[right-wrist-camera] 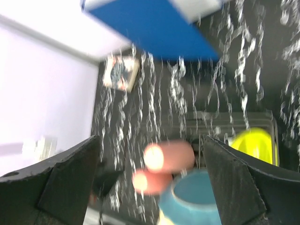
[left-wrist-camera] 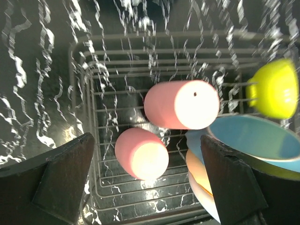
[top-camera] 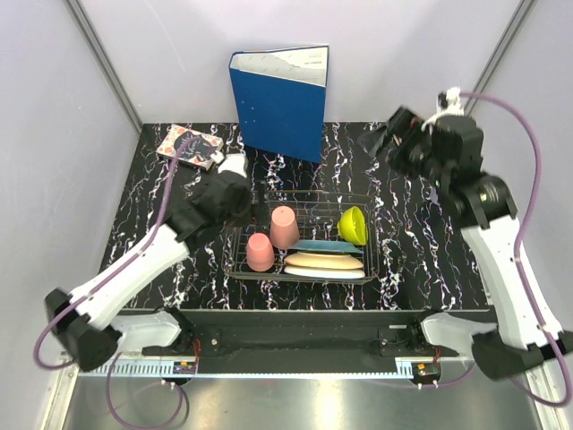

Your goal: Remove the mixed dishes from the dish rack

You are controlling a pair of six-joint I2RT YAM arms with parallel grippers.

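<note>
A wire dish rack [top-camera: 235,260] holds two pink cups [top-camera: 284,227] [top-camera: 260,253], a lime cup [top-camera: 354,225], and blue [top-camera: 327,245], orange [top-camera: 322,261] and white [top-camera: 324,272] dishes. My left gripper [top-camera: 252,206] hangs open over the rack's left part; its fingers [left-wrist-camera: 51,183] frame the pink cups in the left wrist view. My blurred right gripper [top-camera: 385,134] is raised at the rack's back right, open, with the rack below it in the right wrist view.
A blue board [top-camera: 276,112] stands at the back, with a patterned book [top-camera: 188,143] at back left. The counter [top-camera: 416,269] is clear right of the rack's front. The far-right counter is largely hidden by my right arm.
</note>
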